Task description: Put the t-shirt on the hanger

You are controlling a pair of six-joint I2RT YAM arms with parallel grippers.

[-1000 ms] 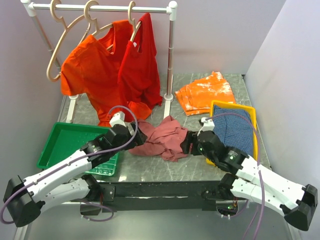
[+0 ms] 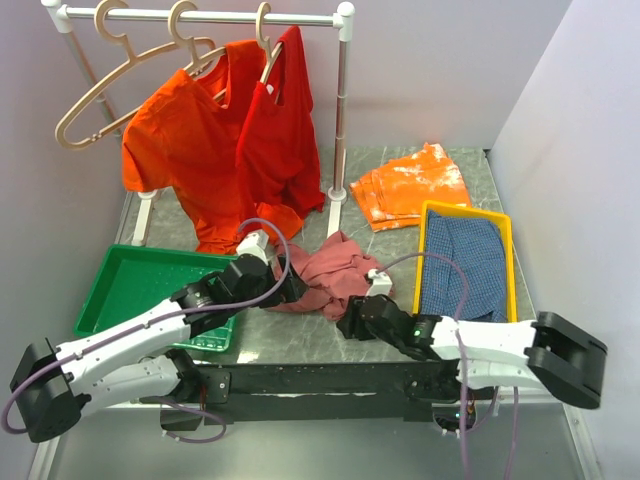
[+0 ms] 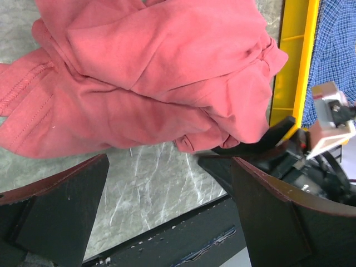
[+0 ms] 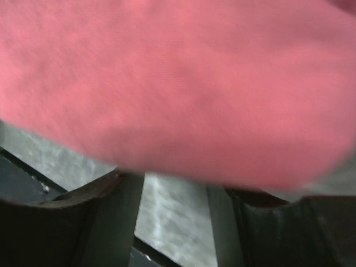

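Note:
A crumpled pinkish-red t-shirt [image 2: 330, 270] lies bunched on the table between my two arms. It fills much of the left wrist view, folds and a stitched hem [image 3: 28, 92] showing. My left gripper is open above its near edge, only bare table between the fingers. At the cloth's near right edge is my right gripper, its fingers part open. Blurred cloth [image 4: 178, 83] spans the right wrist view and reaches the fingertips; no grip on it shows. An empty beige hanger [image 2: 75, 125] hangs at the rack's left end.
Orange and red shirts [image 2: 195, 130] hang on the rack rail [image 2: 220, 17]. A green tray [image 2: 120, 290] stands left, empty where visible. At right, a yellow bin [image 2: 511, 250] holds blue checked cloth [image 2: 460, 265]; folded orange cloth [image 2: 415, 185] lies behind it.
My right gripper has moved toward the front and left, to the t-shirt's near edge. The left gripper shifted slightly right. The empty hanger has swung outward to the left.

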